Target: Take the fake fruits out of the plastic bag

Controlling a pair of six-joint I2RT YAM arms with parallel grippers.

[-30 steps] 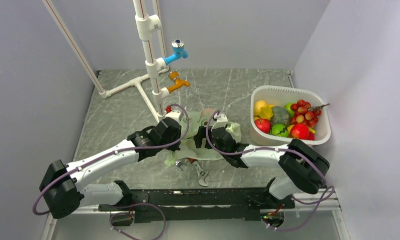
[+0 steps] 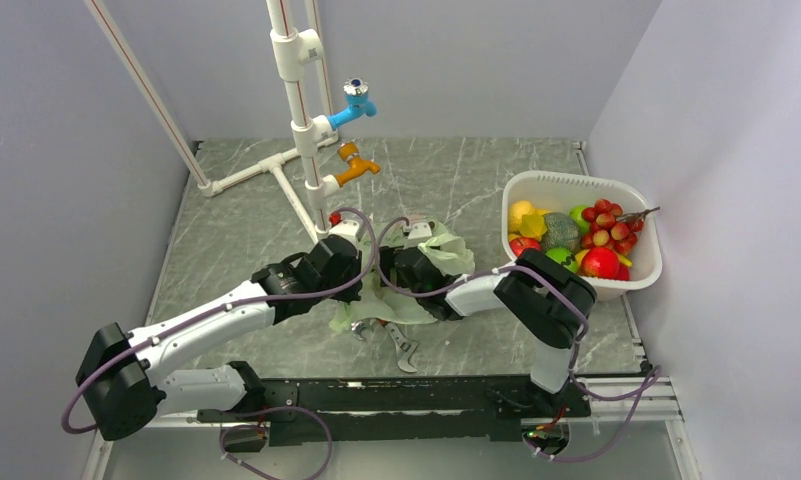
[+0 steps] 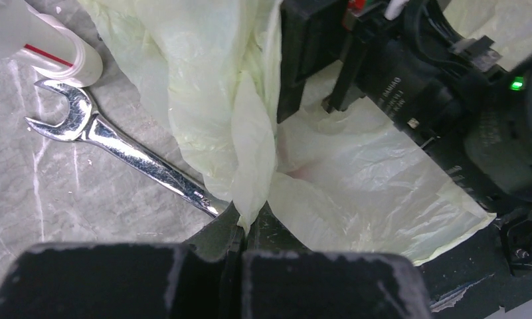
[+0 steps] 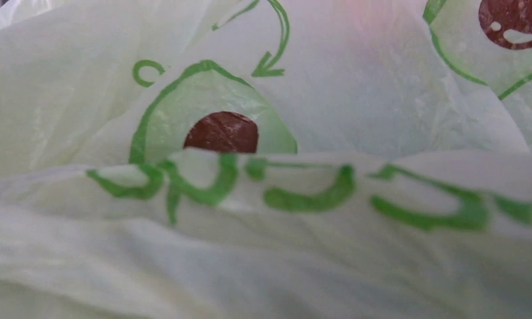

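The pale green plastic bag (image 2: pixel 451 250) lies crumpled mid-table beneath both arms. My left gripper is shut on a gathered fold of its film, which rises from between the fingertips in the left wrist view. On the right side of that fold, my right gripper is open over the bag, its black fingers (image 3: pixel 309 53) apart. Printed bag film (image 4: pixel 356 113) fills the right wrist view and hides those fingers there. A faint pink tint shows through the film; no fruit in the bag can be made out clearly.
A white basket (image 2: pixel 576 187) of fake fruits stands at the right. Wrenches (image 2: pixel 403 350) lie at the bag's front edge. A white pipe stand (image 2: pixel 304 140) with blue and orange taps rises behind the left gripper. The table's back middle is clear.
The right forearm has swung inward, and its gripper has shifted slightly left over the bag, toward the left one. My left arm has barely moved.
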